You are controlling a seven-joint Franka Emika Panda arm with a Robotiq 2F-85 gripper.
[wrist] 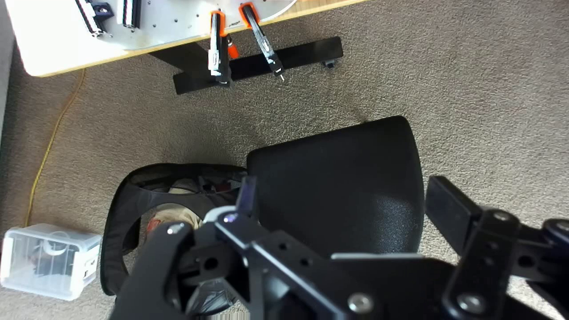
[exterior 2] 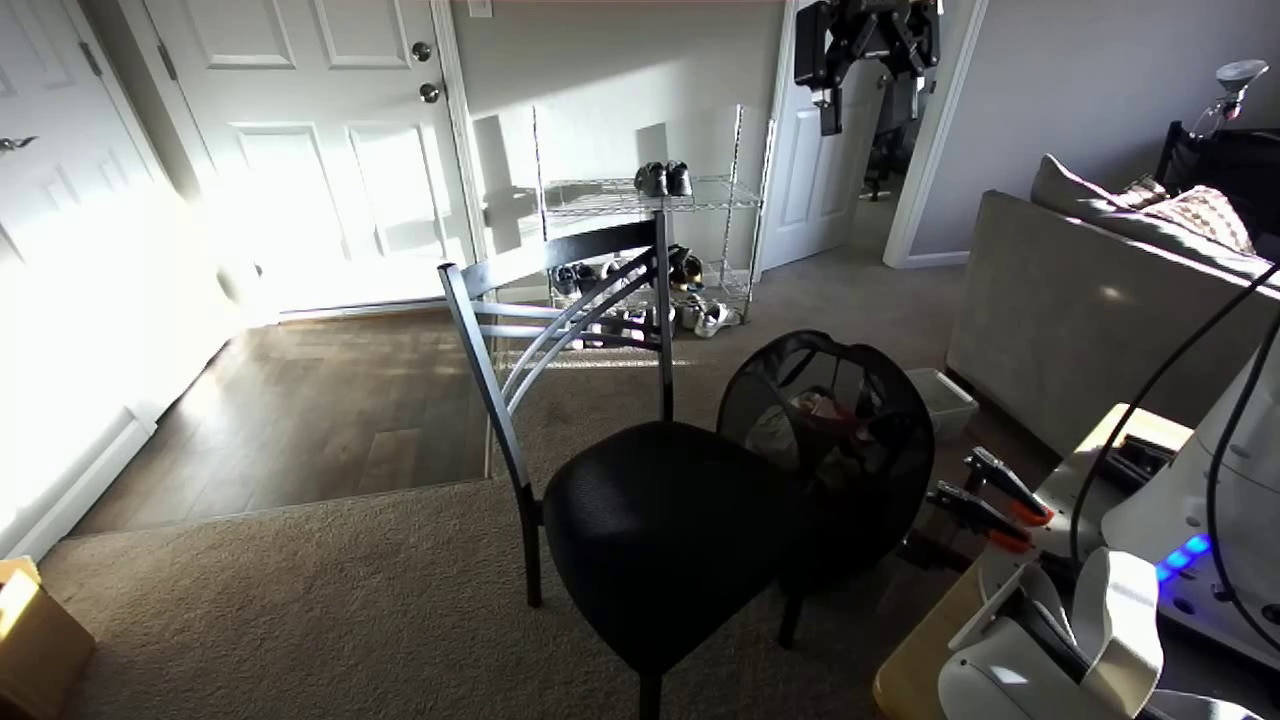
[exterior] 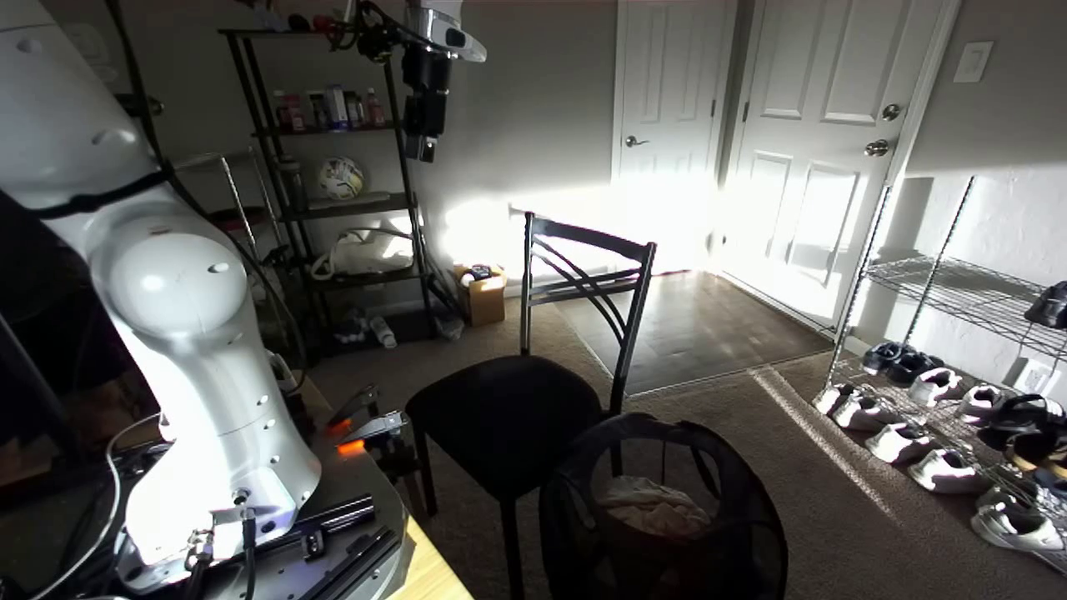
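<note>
High above the floor hangs my gripper, its two fingers wide apart, open with nothing between them. Below it, in the wrist view, lies the black seat of a chair [wrist: 336, 181], bare on top. In the second exterior view the gripper [exterior 2: 873, 90] points down near the top edge, well clear of the chair [exterior 2: 660, 528]. A black mesh hamper [wrist: 120, 229] with clothes inside stands beside the chair. In the first exterior view the gripper [exterior: 423, 125] appears side-on in front of the dark shelf.
Two orange-tipped clamps [wrist: 216, 48] stick out from the table edge [wrist: 133, 50]. A clear plastic bin [wrist: 50, 261] sits on the carpet past the hamper. Shoes fill a wire rack [exterior: 920, 275] at the right. Open carpet [exterior 2: 300, 600] surrounds the chair's other side.
</note>
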